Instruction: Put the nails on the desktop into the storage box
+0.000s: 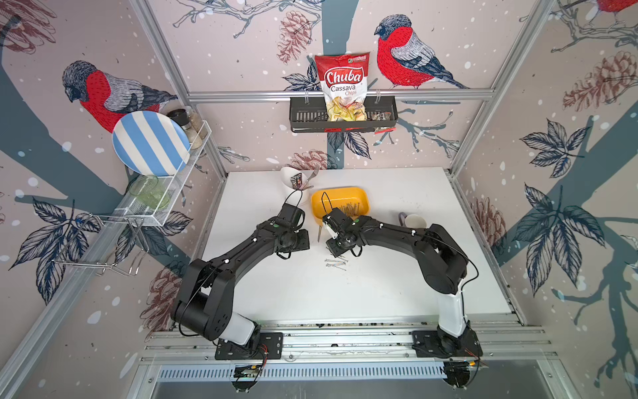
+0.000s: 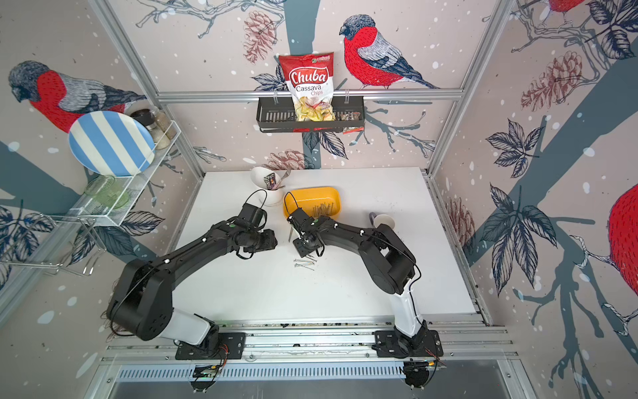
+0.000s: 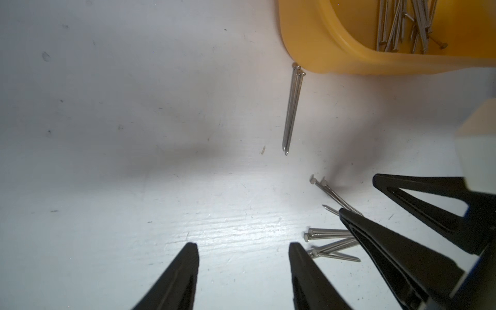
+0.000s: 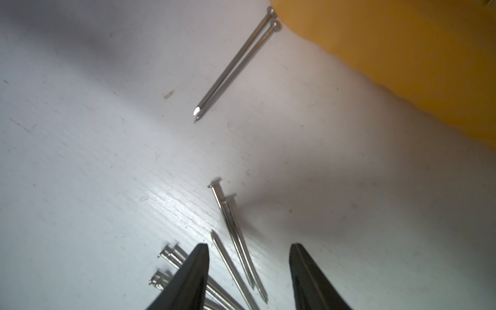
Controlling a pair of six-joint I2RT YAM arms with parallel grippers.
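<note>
Inside the yellow storage box (image 1: 362, 216) lie several nails (image 3: 421, 20). Two nails (image 3: 293, 108) rest side by side on the desk, their heads against the box's near left corner. Closer to the front is a loose group of several nails (image 4: 235, 237), some overlapping. My right gripper hangs over this group, its fingers apart, with the nails beneath and between the fingertips in view and none gripped. My left gripper is over bare desk to the left, fingers apart and empty.
The right gripper's black fingers (image 3: 403, 253) reach into the left wrist view, close to the left gripper. A white bowl (image 2: 265, 176) stands behind the left arm, a mug (image 2: 383, 219) right of the box. The desk's front and left are clear.
</note>
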